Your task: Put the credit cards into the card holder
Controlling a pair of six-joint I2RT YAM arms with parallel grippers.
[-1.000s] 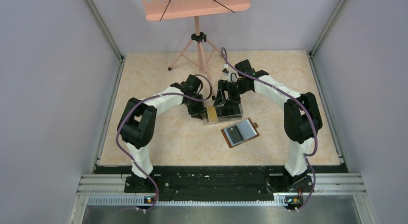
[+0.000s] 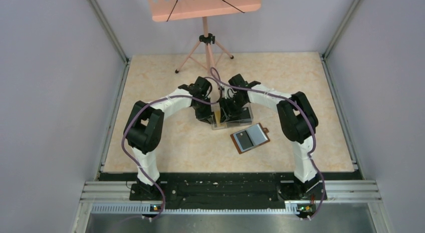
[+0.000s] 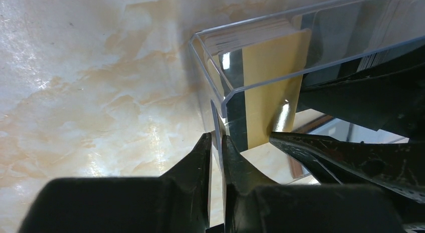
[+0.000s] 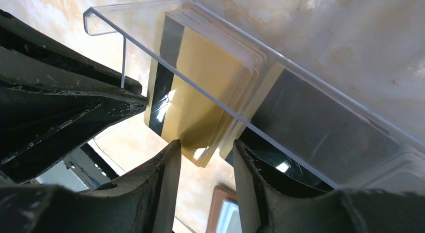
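A clear card holder (image 2: 235,124) holds a stack of gold cards with a dark stripe (image 3: 265,107) at its left end and dark cards (image 4: 321,118) beside them. My left gripper is shut on the holder's left end wall, its fingertips at the wall's lower part. My right gripper is part open over the holder, its fingertips at the gold stack's lower right edge and the gap beside the dark cards. Whether anything is between them is unclear.
A brown board (image 2: 265,139) with grey and dark panels lies in front of the holder. A pink stand (image 2: 205,25) rises at the back. The table's sides are clear.
My right arm has moved left and toward the front, down onto the holder's gold cards. The left arm has stayed in place.
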